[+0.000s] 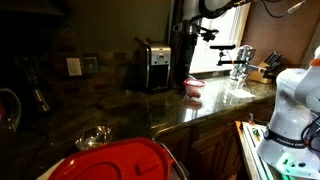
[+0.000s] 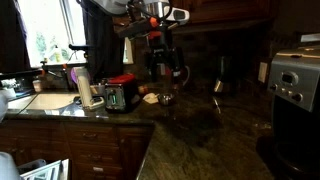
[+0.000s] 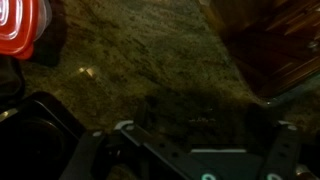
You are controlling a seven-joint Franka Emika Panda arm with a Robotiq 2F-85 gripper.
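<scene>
My gripper (image 2: 167,78) hangs pointing down above the dark counter (image 2: 190,145), its fingers apart. The wrist view is dim; there my gripper shows along the bottom edge, with a dark gap between its fingers and no object visible in it. A clear container with a red lid (image 3: 15,25) lies at the upper left of that view, away from the fingers. Below it is a black, rounded object (image 3: 40,140), cut off by the frame. In exterior view 1, a pinkish container (image 1: 194,88) sits on the counter near the window.
A large red tray (image 1: 110,162) and a metal bowl (image 1: 93,137) occupy the foreground. Against the wall stands a silver toaster-like appliance (image 1: 158,68). A red appliance (image 2: 122,92) stands near a pale canister (image 2: 84,88). Much of the central counter is bare.
</scene>
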